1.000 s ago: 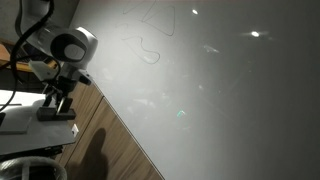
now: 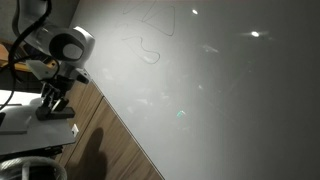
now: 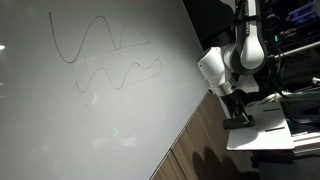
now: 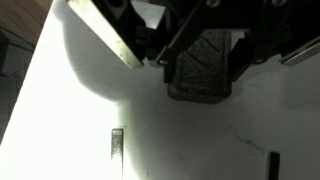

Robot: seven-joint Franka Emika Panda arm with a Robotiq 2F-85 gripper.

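A dark, block-shaped eraser (image 4: 200, 82) sits between the fingers of my gripper in the wrist view, and the fingers are shut on it. In exterior view 2 the same dark block (image 3: 238, 123) rests at or just above the white table (image 3: 268, 138), under my hand. Exterior view 1 shows the gripper (image 2: 56, 102) low over the table's near end, with the block under it. Whether the block touches the tabletop is hard to tell. A large whiteboard (image 3: 110, 120) carries two wavy dark lines (image 3: 118, 76).
Two slim markers, one grey (image 4: 117, 150) and one dark (image 4: 274, 165), lie on the table in the wrist view. Wood panelling (image 2: 110, 145) runs below the whiteboard. A round bin (image 2: 35, 168) stands beneath the table edge.
The arm has shifted very slightly to the left in exterior view 1. The block stays in nearly the same place under the gripper.
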